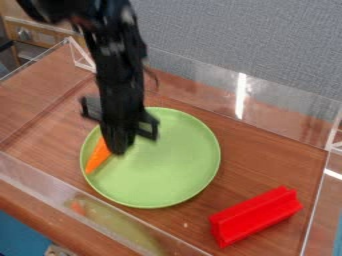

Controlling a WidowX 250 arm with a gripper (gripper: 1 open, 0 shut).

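Observation:
A green plate [167,175] lies on the wooden table, with an orange carrot [98,154] on its left side. My black gripper [118,148] hangs over the left part of the plate, just right of and above the carrot, blurred by motion. It looks shut, with nothing visible between its fingers.
A red block [254,215] lies at the front right of the table [267,160]. Low clear walls edge the table, and a grey wall stands behind. The table's right middle is clear.

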